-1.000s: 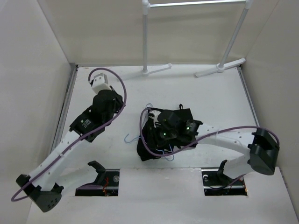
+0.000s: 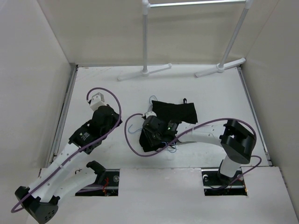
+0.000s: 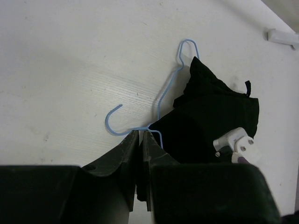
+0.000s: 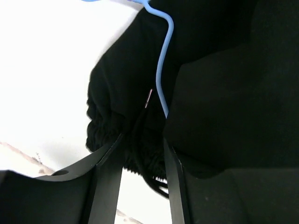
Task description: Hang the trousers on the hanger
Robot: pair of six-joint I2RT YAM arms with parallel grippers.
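Black trousers [image 2: 174, 110] lie on the white table with a light blue wire hanger [image 3: 168, 86] along and under their left side. My right gripper [image 2: 152, 136] is low over the lower part of the trousers; in the right wrist view its fingertips [image 4: 143, 148] are at the dark cloth beside the hanger wire [image 4: 161, 60], and I cannot tell whether cloth is between them. My left gripper [image 2: 111, 120] hangs above the table left of the trousers, its fingers close together in the left wrist view, with nothing seen between them.
A white pipe rack [image 2: 145, 42] with feet stands at the back of the table. Grey walls [image 2: 270, 93] enclose both sides. The table is clear left of and behind the trousers.
My right gripper has shifted left and the trousers' upper part has shifted slightly right. My left arm has come down toward the front and left.
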